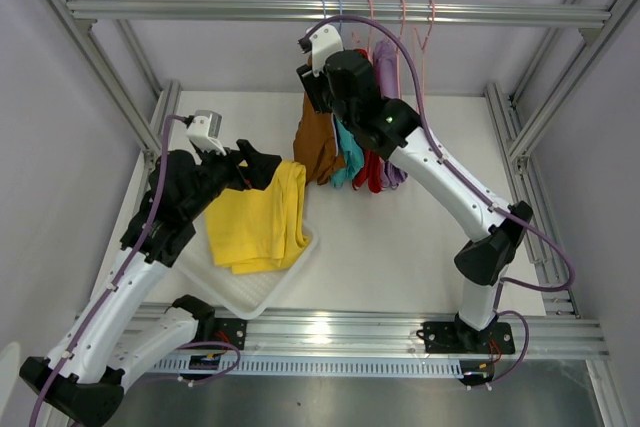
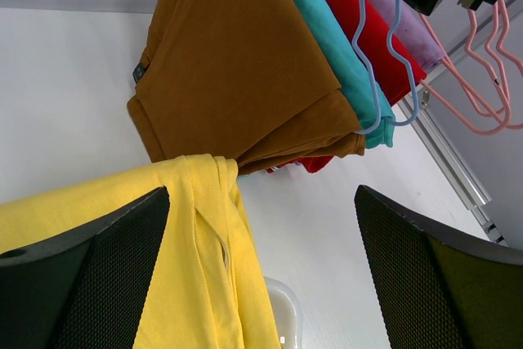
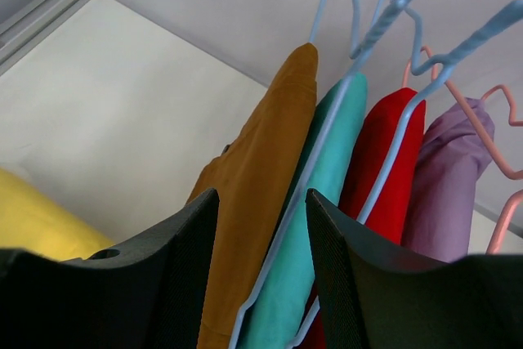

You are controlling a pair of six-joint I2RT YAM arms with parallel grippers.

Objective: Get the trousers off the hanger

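Note:
Folded trousers hang from wire hangers on the rail: brown [image 3: 252, 202], teal [image 3: 335, 161], red [image 3: 391, 161] and purple [image 3: 445, 177]. My right gripper is up by the brown pair and a blue hanger [image 3: 327, 132], fingers apart, with the brown cloth and hanger wire seen between them; contact cannot be told. My left gripper stands open over yellow folded cloth [image 2: 98, 284], below and left of the brown trousers [image 2: 229, 55].
A white tray [image 1: 220, 287] under the yellow cloth occupies the left floor. The metal rail [image 1: 500, 14] spans the top. Bare white floor [image 1: 400, 257] lies at the centre and right.

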